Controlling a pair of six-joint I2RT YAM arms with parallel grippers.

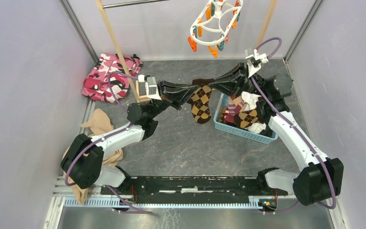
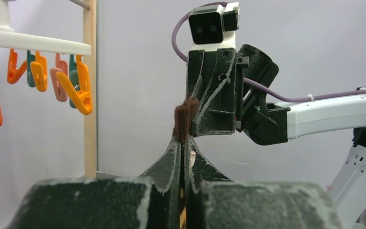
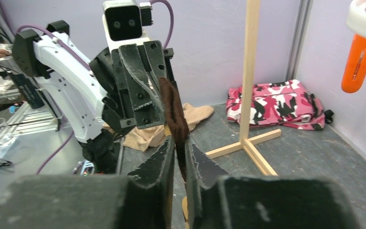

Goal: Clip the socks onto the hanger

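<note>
A brown argyle sock [image 1: 200, 103] hangs toe down between my two grippers, clear of the floor. My left gripper is shut on its brown cuff [image 2: 185, 117], which sticks out past the fingertips. From the other side, my right gripper has its fingers slightly apart, with the dark cuff [image 3: 174, 105] running between and beyond them. Behind the grippers hangs a white oval hanger [image 1: 194, 36] with orange, teal and pink clips around its rim; an orange-yellow clip [image 2: 78, 90] shows close in the left wrist view.
A blue basket [image 1: 243, 135] of several socks stands on the floor beneath my right arm. Wooden stand posts [image 1: 116, 40] rise at the back. A pink camouflage bag [image 1: 106, 76] and beige cloth [image 1: 100, 123] lie at the left. Mid-floor is clear.
</note>
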